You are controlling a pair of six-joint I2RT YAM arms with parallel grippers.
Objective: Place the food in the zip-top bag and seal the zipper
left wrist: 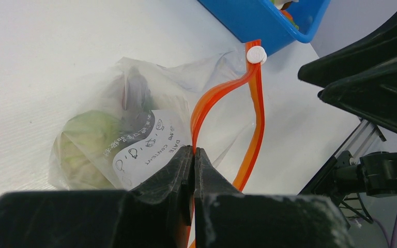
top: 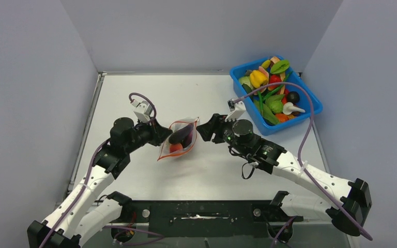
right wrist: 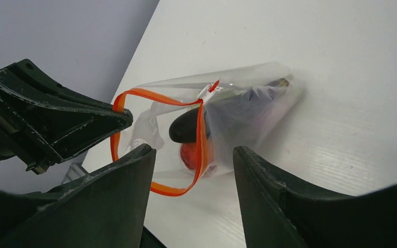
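The clear zip bag with its orange zipper stands open on the white table, holding a dark eggplant-like item and a red item. My left gripper is shut on the bag's orange zipper edge, as the left wrist view shows. My right gripper is just right of the bag, part open with nothing seen between its fingers; in the right wrist view the bag lies beyond the gap between them.
A blue bin full of toy vegetables and fruit sits at the back right. The table's back left and front middle are clear. Walls border the workspace.
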